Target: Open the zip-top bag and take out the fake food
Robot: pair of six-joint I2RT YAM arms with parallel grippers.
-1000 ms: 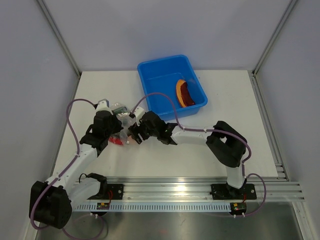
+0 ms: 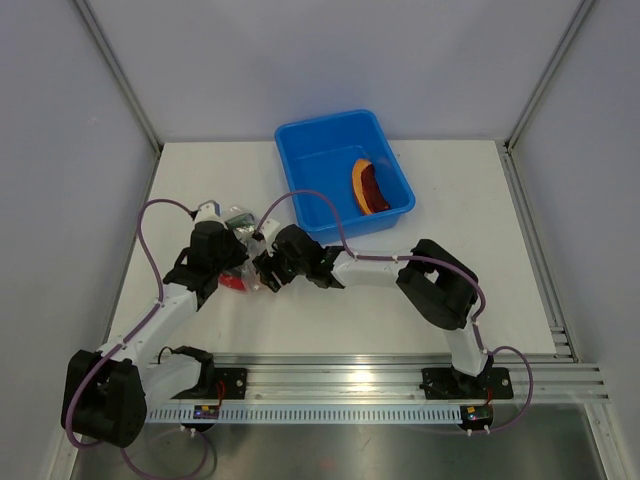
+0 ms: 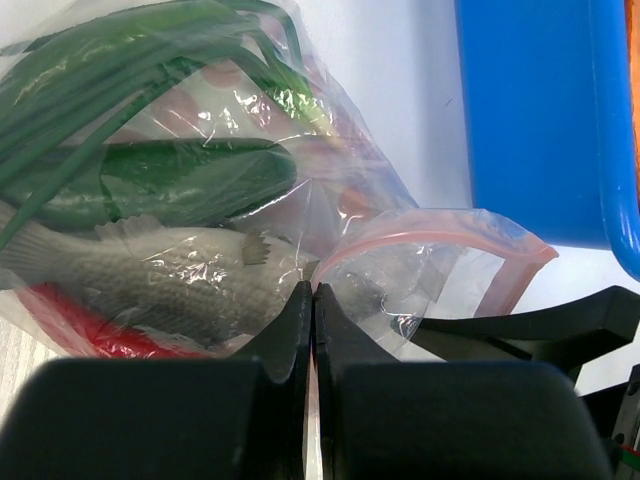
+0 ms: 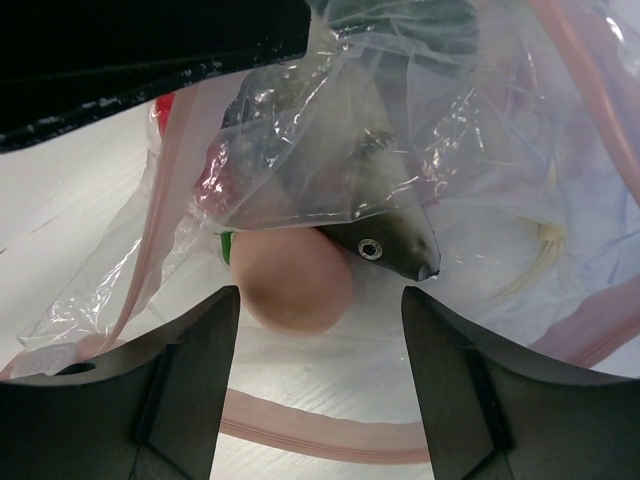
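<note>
The clear zip top bag [image 3: 360, 110] lies on the table, its pink-edged mouth [image 4: 320, 440] gaping. Green vegetables [image 3: 150, 185], a fish [image 3: 170, 275] and something red [image 3: 100, 330] show through the plastic. My left gripper is shut at the bag's mouth, on or by its edge; only thin film could be between its fingers. In the right wrist view, a brown egg-like piece [image 4: 292, 280] lies inside the mouth beside the fish's head [image 4: 390, 240]. My right gripper stands open at the mouth, fingers apart on either side of the egg, not touching it.
Behind and right of the bag stands a blue bin [image 2: 310, 155] holding a hot-dog-like food piece [image 2: 368, 187]. Its near wall is close to my right arm [image 2: 330, 265]. The table's right side [image 2: 470, 200] is clear.
My right arm has moved slightly left, toward the bag's mouth. The left gripper has hardly moved, and the bin and its contents look the same.
</note>
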